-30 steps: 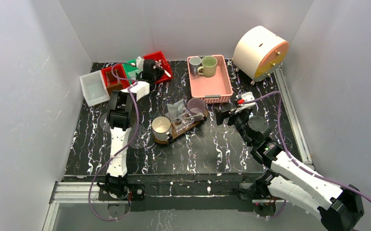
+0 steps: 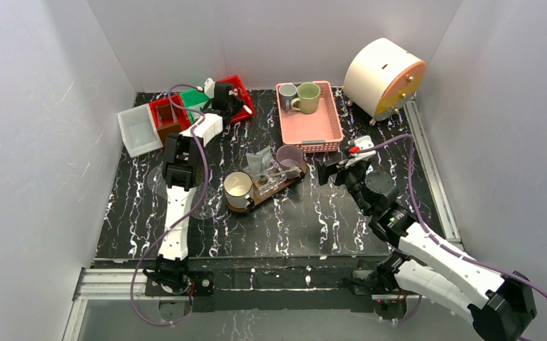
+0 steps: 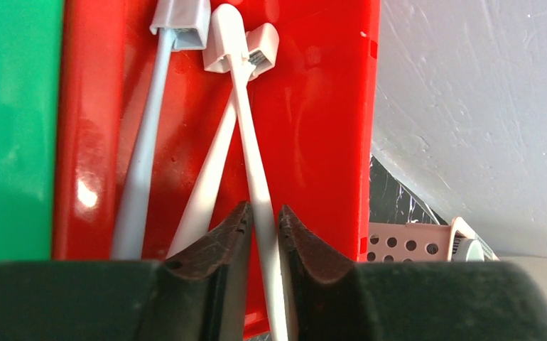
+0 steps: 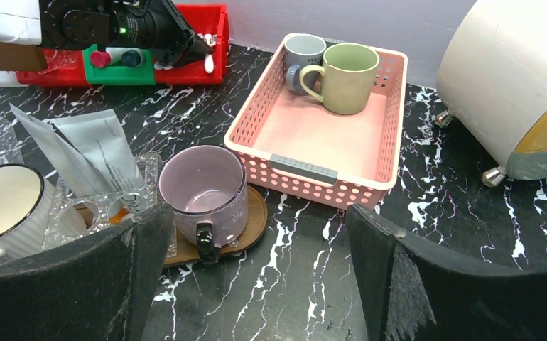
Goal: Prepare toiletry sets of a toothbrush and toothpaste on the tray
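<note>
In the left wrist view, a white toothbrush (image 3: 251, 142) lies across the red bin. My left gripper is narrowly open with its fingers on either side of the handle; a sliver of red shows between the left finger and the handle. Another white toothbrush (image 3: 212, 160) and a light-blue one (image 3: 145, 142) rest beside it. Over the dark table, my right gripper stands wide open and empty. The brown wooden tray (image 4: 255, 213) bears a mauve mug (image 4: 203, 181), a cream mug (image 4: 4, 209) and a clear packet (image 4: 139, 192). Toothpaste caps (image 4: 100, 59) show in the green bin.
A pink basket (image 2: 313, 128) with two mugs stands at the back centre, right of the red bin (image 2: 248, 106). A cream drum-like appliance (image 2: 377, 74) fills the back right. White and red bins line the back left. The front of the table is clear.
My left arm has shifted slightly to the right at the red bin. The right arm and the things on the table have stayed in place.
</note>
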